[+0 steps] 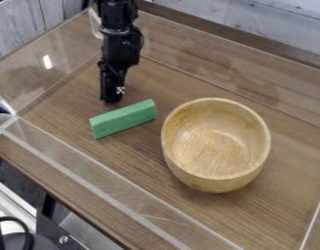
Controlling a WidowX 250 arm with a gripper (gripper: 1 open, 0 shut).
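Note:
The black arm reaches down from the top of the view, its gripper (112, 96) low over the wooden table at left of centre. A small dark and light shape is at the fingertips; whether it is held cannot be told. A green block (122, 118) lies just below and right of the gripper. A wide wooden bowl (215, 144) sits to the right.
The table (260, 63) is clear at upper right and at lower left. A white object is partly visible at the top behind the arm. Dark items stand at the bottom left edge.

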